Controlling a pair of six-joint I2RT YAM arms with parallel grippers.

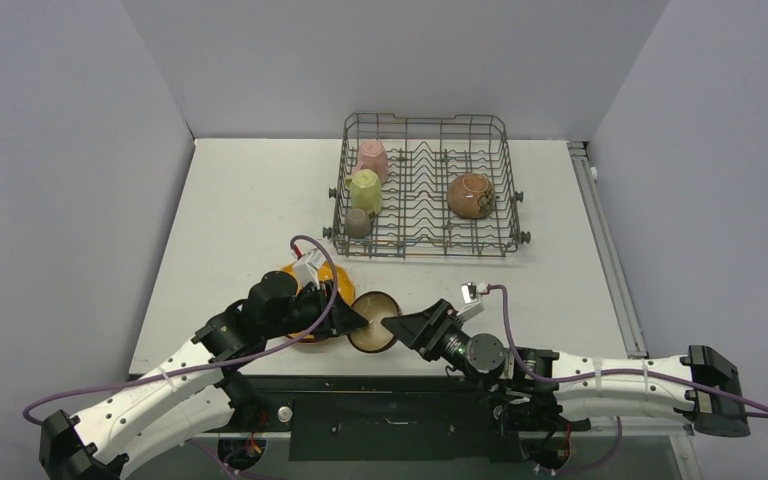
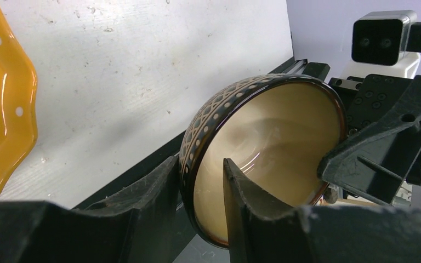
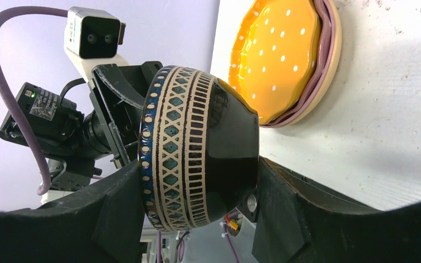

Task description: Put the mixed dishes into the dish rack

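Between my two arms, a bowl (image 1: 375, 340) hangs tilted above the counter's front edge, cream inside with a dark patterned outside. My left gripper (image 1: 360, 325) has its fingers (image 2: 159, 186) around the bowl's near rim, one outside and one inside. From the other side my right gripper (image 1: 388, 325) reaches the bowl; its spread fingers (image 3: 279, 186) flank the bowl (image 3: 197, 148) in the right wrist view. How firmly either one clasps it does not show. The wire dish rack (image 1: 430, 250) holds a pink cup (image 1: 372, 158), a green cup (image 1: 365, 188), a grey cup (image 1: 357, 223) and a brown mug (image 1: 472, 196).
Yellow dotted dishware (image 3: 279, 49) is stacked on the counter under my left arm, with mauve and cream rims below. White counter (image 1: 250, 210) lies bare left of the rack and also to its right. Purple cables loop over both arms.
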